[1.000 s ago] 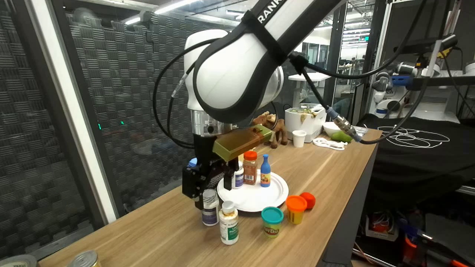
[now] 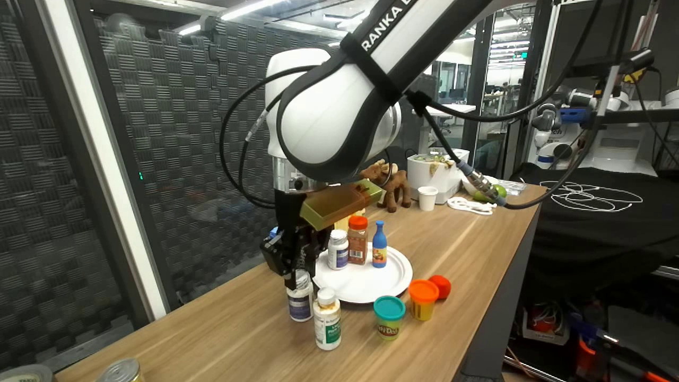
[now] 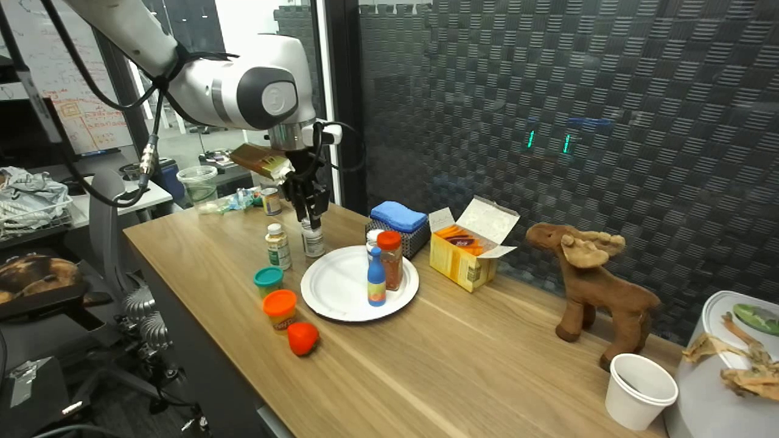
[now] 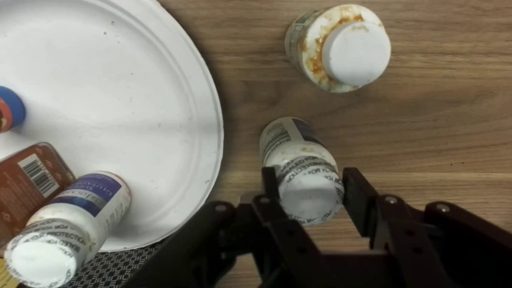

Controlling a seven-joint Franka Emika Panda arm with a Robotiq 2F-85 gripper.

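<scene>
A white pill bottle with a dark blue label (image 2: 300,305) stands upright beside the plate, on the bare wood. My gripper points down over it and is shut on its white cap, one finger on each side in the wrist view. Whether the base touches the table is hard to tell. In exterior view 2 the gripper (image 3: 312,216) hides part of the bottle's top. Close by stands a second white bottle with a green label (image 2: 328,324), apart from the fingers. The white plate (image 4: 192,86) lies to the left in the wrist view.
The plate bears a similar bottle (image 4: 84,206), a red-capped spice jar (image 3: 391,264) and a small blue bottle (image 3: 376,281). Along the front are a teal-lidded tub (image 2: 389,316), an orange tub (image 2: 423,300) and a red object (image 3: 303,338). A dark basket with a blue cloth and a yellow box lie right of the plate's far side in exterior view 2.
The fingers were spread wide around the bottle's top one second ago; now they have closed on its cap. The bottle has hardly moved. The arm has shifted slightly.
</scene>
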